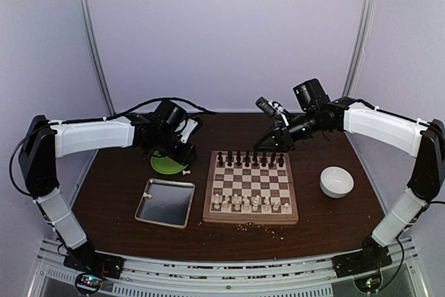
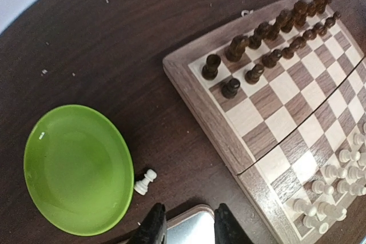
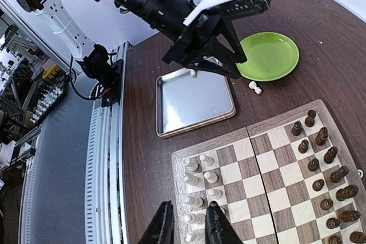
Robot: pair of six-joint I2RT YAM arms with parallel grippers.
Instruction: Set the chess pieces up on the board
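Observation:
The chessboard lies flat, with dark pieces standing along its far side and white pieces along its near side. One white piece lies on its side on the table, right by the green plate. Another white piece is at the left edge of the metal tray. My left gripper is open and empty, above the plate and tray area. Over the board's far side hangs my right gripper, its fingers parted and nothing between them.
A white bowl stands right of the board. Small light crumbs are scattered at the board's front edge. Bare table lies on the right and in front.

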